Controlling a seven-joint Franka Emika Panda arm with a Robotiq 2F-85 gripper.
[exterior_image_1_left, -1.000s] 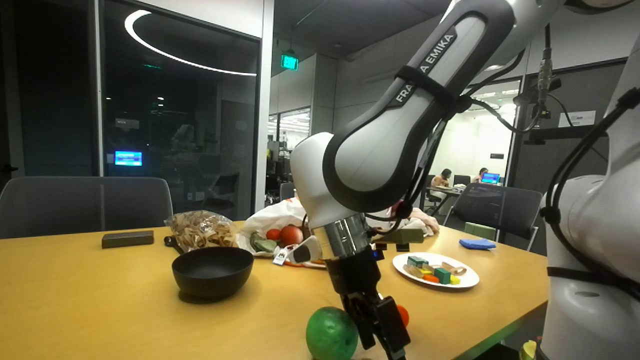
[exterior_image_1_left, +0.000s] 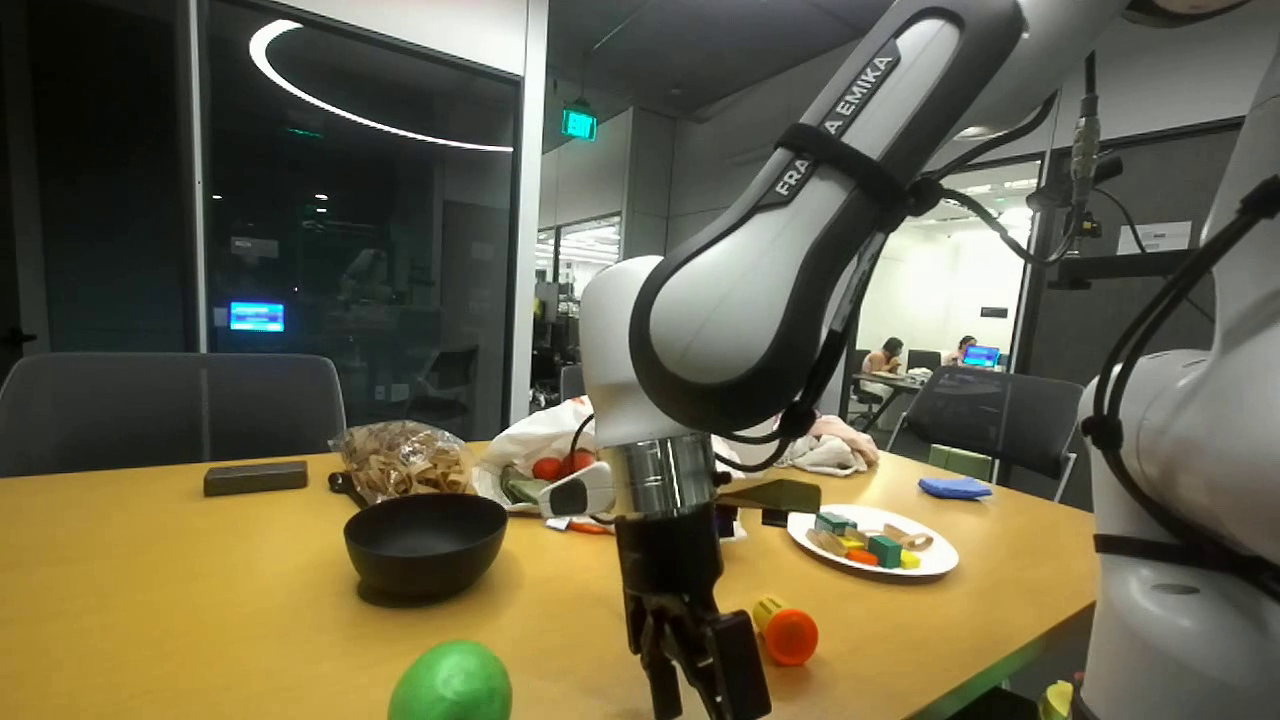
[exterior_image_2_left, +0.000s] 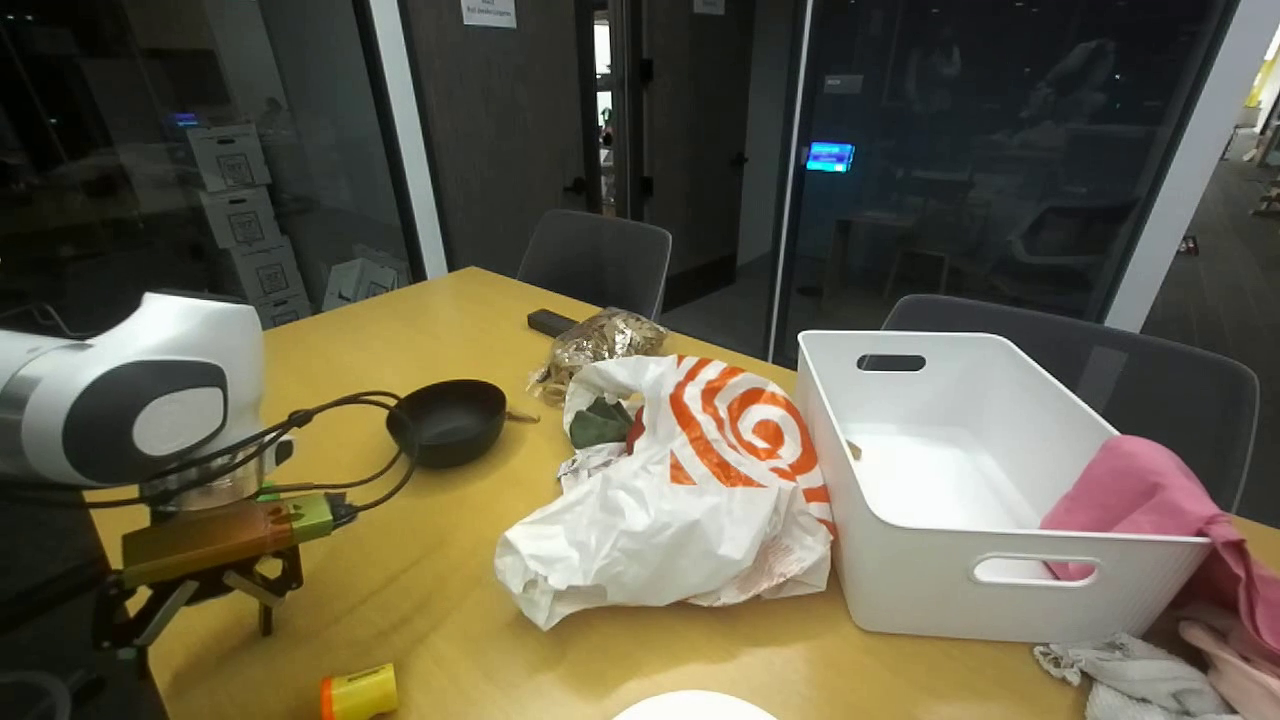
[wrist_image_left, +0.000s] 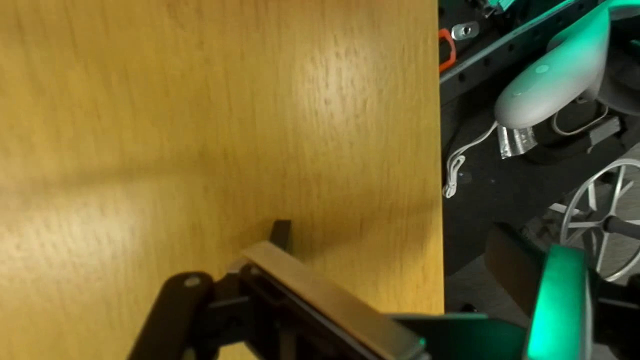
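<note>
A round green object (exterior_image_1_left: 451, 684) lies on the table at the bottom edge of exterior view 1, partly cut off. It is apart from my gripper (exterior_image_1_left: 705, 686), which is to its right, low over the table and tilted. The fingers stand open, and nothing shows between them. In the wrist view my gripper hangs over the table's edge, one finger over wood and the other over the floor side. Exterior view 2 shows the gripper (exterior_image_2_left: 198, 630) at the far left, with a sliver of the green object behind it; the green object does not appear in the wrist view.
Close by lies a yellow cup with an orange end (exterior_image_1_left: 789, 636). A black bowl (exterior_image_1_left: 427, 546) stands farther back, and a white plate (exterior_image_1_left: 939, 559) holds several blocks. A plastic bag (exterior_image_2_left: 672, 528) and a white bin (exterior_image_2_left: 960, 582) take up the far side.
The green object has moved left, from against the gripper to well clear of it. My gripper has shifted slightly left and turned more upright, uncovering the yellow and orange cup.
</note>
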